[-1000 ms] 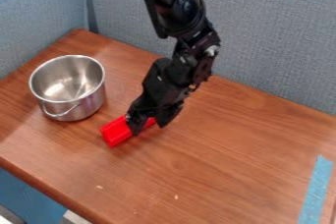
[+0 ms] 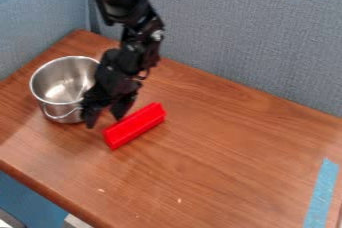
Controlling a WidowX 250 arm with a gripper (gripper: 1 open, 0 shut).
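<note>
A steel pot (image 2: 64, 80) with a wire handle stands at the left of the wooden table. My black gripper (image 2: 104, 109) is low at the pot's right side, overlapping its rim in the view; whether its fingers are open or shut is unclear. A red block (image 2: 134, 126) lies on the table just right of and below the gripper, fully in sight along its top.
Grey padded walls (image 2: 227, 42) bound the table at the back and left. A light blue strip (image 2: 321, 192) lies at the right edge. The centre and right of the table are clear.
My gripper has moved left from over the red block to beside the pot, uncovering the block, which lies where it did a second ago.
</note>
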